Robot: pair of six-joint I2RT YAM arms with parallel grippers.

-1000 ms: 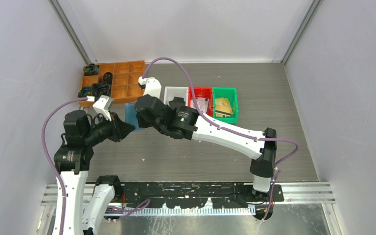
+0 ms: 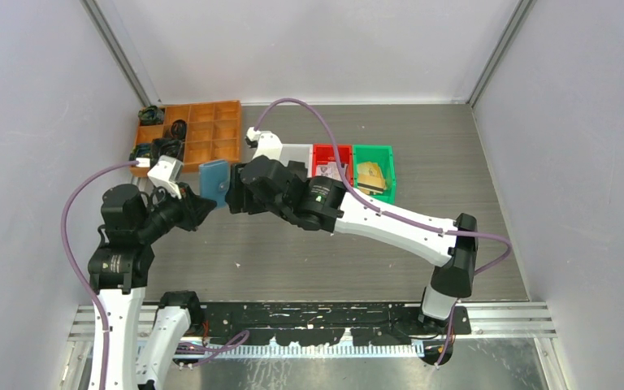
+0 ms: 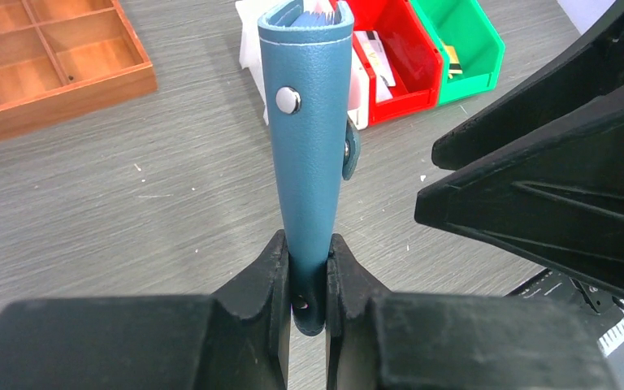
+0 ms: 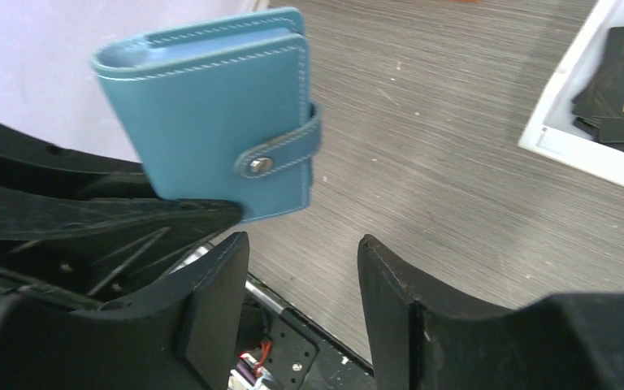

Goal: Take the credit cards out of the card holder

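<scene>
The blue card holder (image 4: 203,122) is up in the air, my left gripper shut on its lower edge. Its snap strap (image 4: 280,150) is fastened across one side. White and light blue show inside the top mouth in the left wrist view; whether these are cards, I cannot tell. My right gripper is open beside the holder, with nothing between its fingers. Black cards (image 4: 617,93) lie in the white bin (image 4: 585,150). Pale cards sit in the red bin (image 3: 410,110), and gold cards (image 2: 370,176) in the green one.
An orange divided tray (image 2: 227,122) with dark items stands at the back left. The green bin (image 2: 385,153) is the rightmost of the bins. Bare table (image 2: 333,260) stretches in front of them, and the two arms are close together at the holder.
The left gripper and holder have moved slightly left since a second ago.
</scene>
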